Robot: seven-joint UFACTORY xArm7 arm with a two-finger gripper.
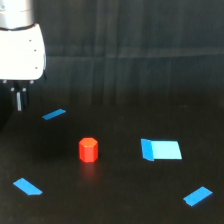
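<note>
A red block [89, 150] with an angular outline rests on the dark table, a little left of the middle in the camera view. My gripper [20, 101] hangs at the left edge below the white arm [22, 54], well to the left of the block and apart from it. Its fingers are small and dark against a dark background, so how the fingers stand cannot be made out. Right of the middle lies a pale blue square [166, 150] with a brighter blue strip [147, 150] along its left side.
Strips of blue tape mark the table: one at the back left [54, 114], another at the front left [27, 187], a third at the front right [198, 196]. A dark curtain [140, 60] hangs behind. The table between block and square is clear.
</note>
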